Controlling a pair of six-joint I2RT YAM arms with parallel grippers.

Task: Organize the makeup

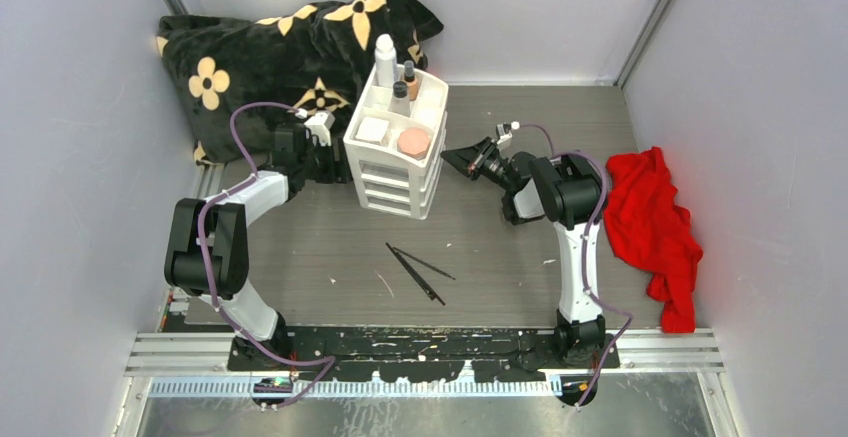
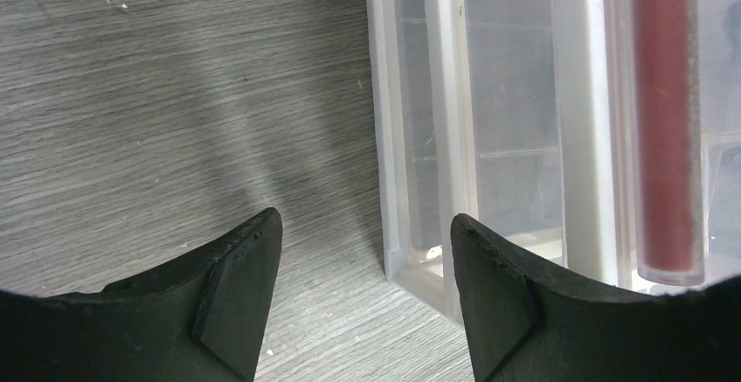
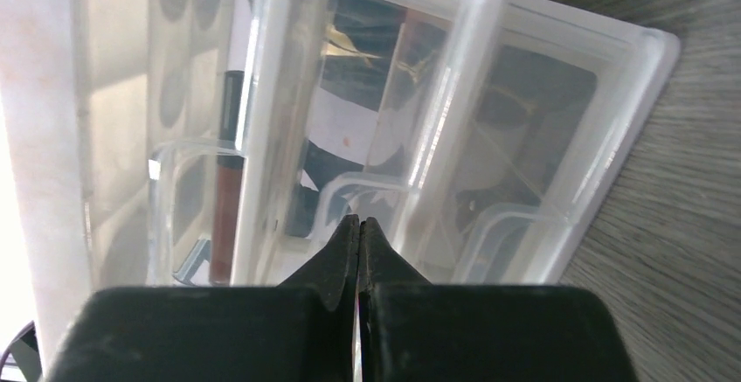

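A white organizer [image 1: 392,162] with clear drawers stands on the floor. Its top tray holds a white bottle [image 1: 386,61], two small bottles with dark caps [image 1: 400,99], a white square box [image 1: 372,131] and a round pink item [image 1: 414,142]. At the organizer's left side, my left gripper is open; its right finger lies by the drawer edge. On the opposite side, my right gripper is shut with its tips close to the clear drawer fronts [image 3: 349,137]; contact cannot be judged. A reddish tube [image 2: 666,120] shows in an upper drawer.
Two thin dark sticks [image 1: 418,272] lie on the floor in front of the organizer. Behind it rests a dark flowered cushion [image 1: 260,67]. Red cloth [image 1: 650,227] lies at the right wall. Bare floor [image 1: 480,287] extends around the sticks.
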